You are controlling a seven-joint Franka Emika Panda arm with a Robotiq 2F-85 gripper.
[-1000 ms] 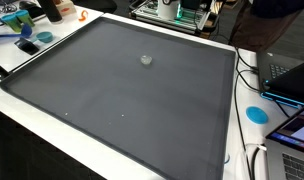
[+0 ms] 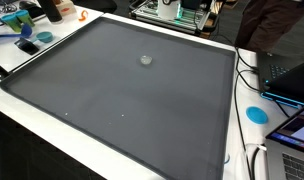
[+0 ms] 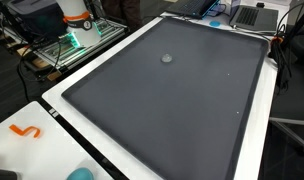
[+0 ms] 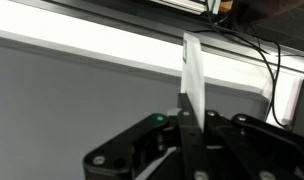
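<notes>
In the wrist view, my gripper is shut. A narrow white shape [image 4: 195,80] runs forward from the black mechanism; whether it is the closed fingers themselves or something thin between them cannot be made out. Below lies the edge of the grey board [image 4: 82,110] and the white table border [image 4: 102,42]. Neither exterior view includes the gripper. A small, clear, round object [image 2: 146,60] rests alone on the board, towards the robot base [image 2: 166,10]; from the other side, the same clear object [image 3: 167,58] is near the board's upper middle.
Laptops [image 2: 292,155] and a blue disc [image 2: 257,115] sit along one side of the board. Opposite are an orange item [image 3: 24,131] and a teal round item [image 3: 81,174]. Cables [image 4: 275,75] trail past the table edge. Most of the board is bare.
</notes>
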